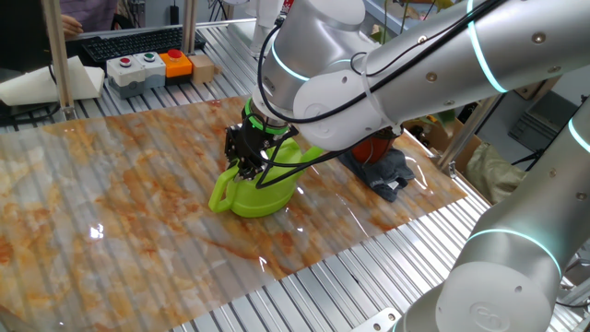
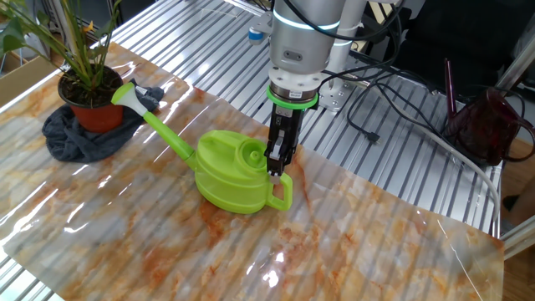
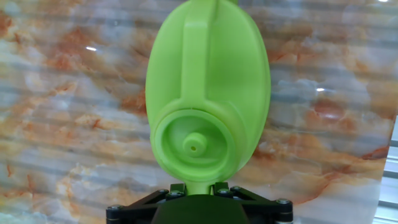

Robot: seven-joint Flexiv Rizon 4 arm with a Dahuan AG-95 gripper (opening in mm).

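A lime-green watering can (image 2: 232, 180) stands upright at the table's middle, its long spout pointing toward the plant and its handle (image 2: 282, 194) on the opposite side. My gripper points down at the top of that handle, close behind the round filler opening (image 3: 194, 146). Both fingertips flank the green handle closely in the wrist view, and the fingers look shut on it. Whether the can's base rests on the sheet or hangs just clear of it, I cannot tell. The arm and cables cover part of the can (image 1: 263, 198) in exterior view 1.
A potted plant (image 2: 92, 100) stands on a dark cloth (image 2: 79, 142) beyond the spout. A dark red watering can (image 2: 489, 125) sits at the right edge, near loose cables. Button boxes (image 1: 138, 76) stand at the back. Much of the marbled sheet (image 1: 111, 221) is free.
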